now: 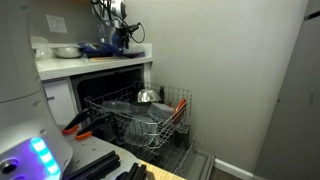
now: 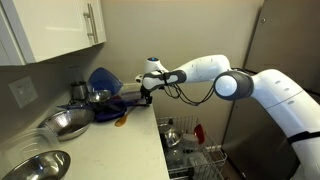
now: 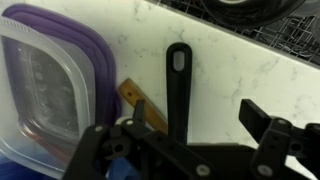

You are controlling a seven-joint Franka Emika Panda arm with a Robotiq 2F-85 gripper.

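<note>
In the wrist view a black handle (image 3: 178, 85) with a hole near its end lies on the white counter, running down the middle of the picture. My gripper is open above it, with one finger on either side and a clear gap to each. Beside the handle is a wooden handle (image 3: 143, 105), partly hidden under the left finger. Exterior view 2 has the gripper (image 2: 148, 90) low over the far end of the counter (image 2: 115, 152). In the wrist view the lower ends of both utensils are hidden by the gripper.
A clear plastic container (image 3: 45, 85) and a purple item (image 3: 92, 45) lie left of the gripper. Metal bowls (image 2: 68, 122) stand along the wall. The open dishwasher rack (image 1: 140, 125), holding a metal bowl (image 1: 148, 96) and other dishes, is below the counter.
</note>
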